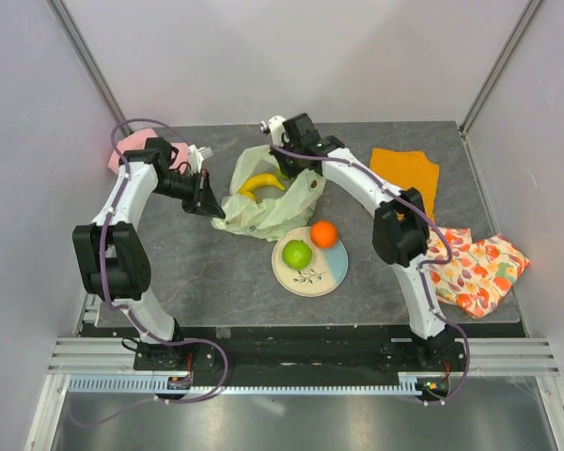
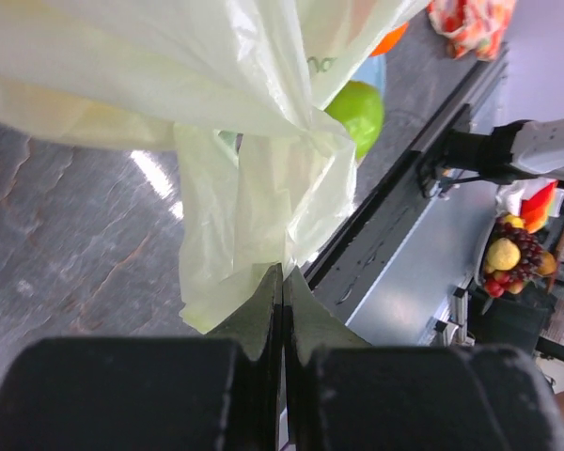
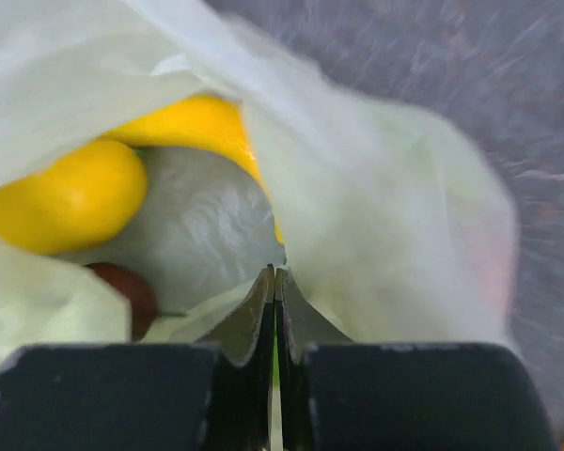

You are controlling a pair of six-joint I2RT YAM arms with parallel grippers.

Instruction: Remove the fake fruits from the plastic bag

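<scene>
The pale green plastic bag point(image 1: 277, 214) lies crumpled at the back middle, its mouth spread. In the left wrist view, its gathered edge point(image 2: 263, 202) runs down to my left gripper, shut on the thin film. Inside it, the top view shows a yellow banana point(image 1: 263, 182). My right gripper is over the bag's inside, fingertips together; a green patch point(image 3: 275, 349) shows in the slit behind them, but what they grip is unclear. A yellow fruit point(image 3: 70, 197) and a dark red one point(image 3: 130, 293) lie to its left.
A plate point(image 1: 291, 279) in front of the bag bears a green apple point(image 1: 297, 254) and an orange point(image 1: 323, 234). An orange cloth point(image 1: 404, 178) and a flowered cloth point(image 1: 479, 272) lie right, a pink cloth point(image 1: 136, 143) far left. The front left table is bare.
</scene>
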